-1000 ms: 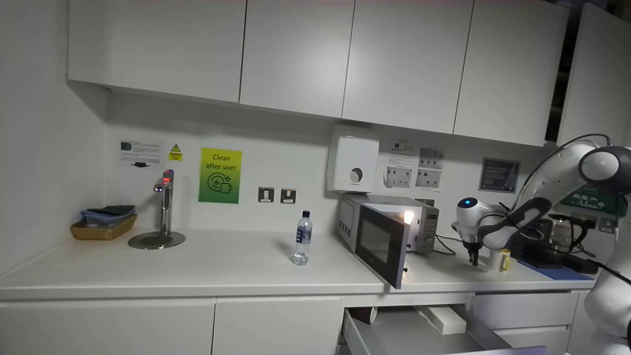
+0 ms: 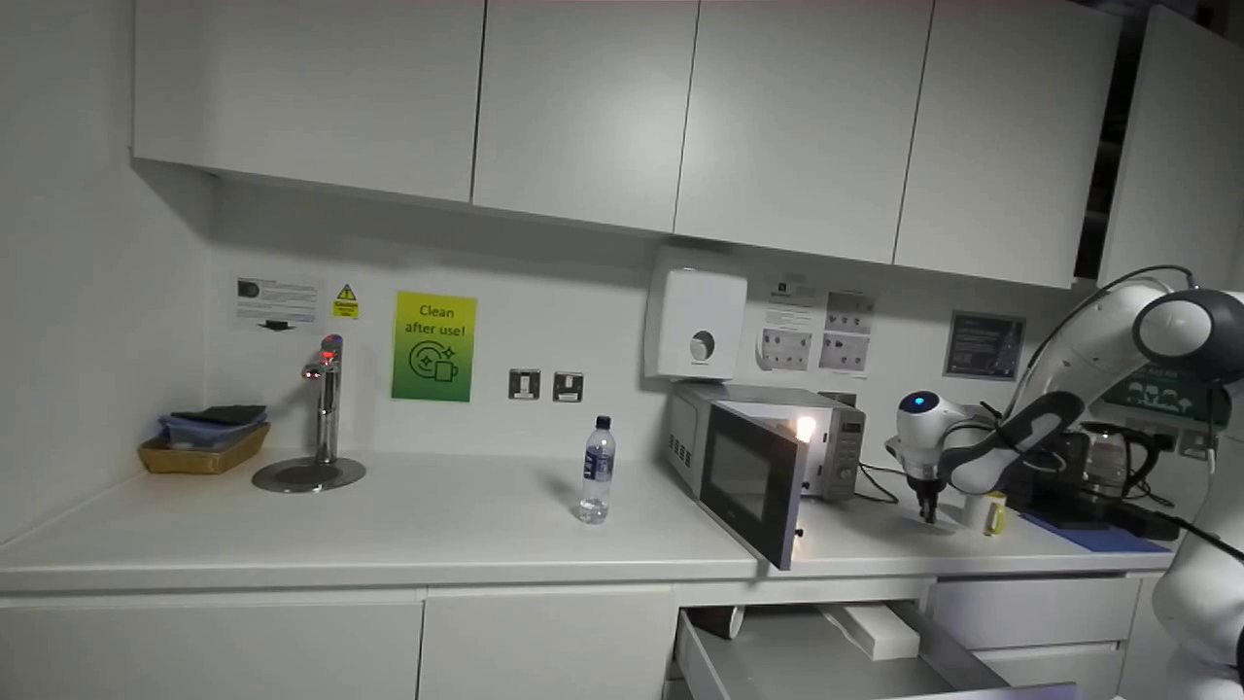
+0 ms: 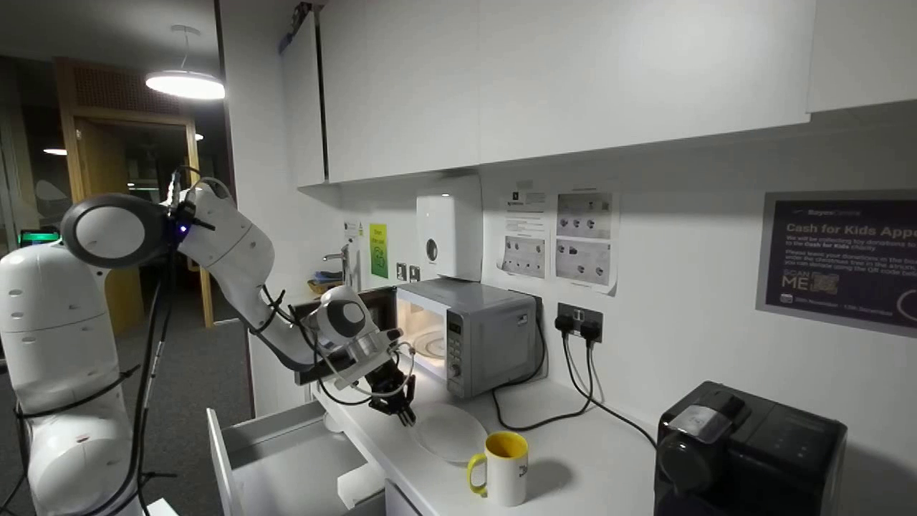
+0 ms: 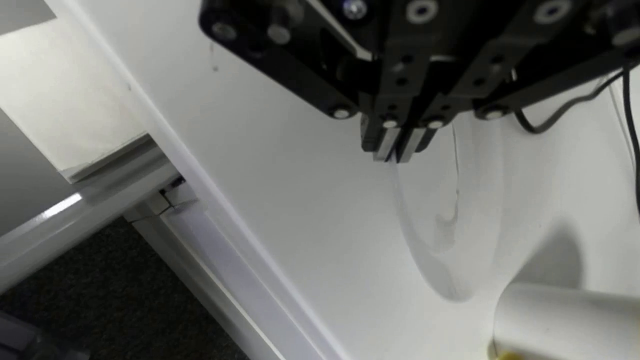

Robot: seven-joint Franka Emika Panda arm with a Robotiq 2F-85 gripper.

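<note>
A white plate point(image 3: 453, 436) is held by its rim in my gripper, tilted over the counter in front of the microwave point(image 3: 494, 331), whose door stands open and whose inside is lit. At the plate's near-left edge in exterior view 2 is my gripper point(image 3: 405, 418), pointing down. In the wrist view the gripper is shut, its fingertips close together where the rim of the plate point(image 4: 427, 204) meets them. The thin rim is between the fingers. A white mug with yellow inside and handle point(image 3: 505, 471) stands beside the plate.
Below the counter an open drawer point(image 2: 770, 665) holds a white box point(image 2: 869, 631). A water bottle point(image 2: 597, 471) stands left of the microwave door point(image 2: 752, 484). A black coffee machine point(image 3: 749, 451) sits on the right, and cables point(image 3: 550, 421) trail behind the plate.
My gripper has shifted very slightly to the left in exterior view 1. Everything else there looks the same.
</note>
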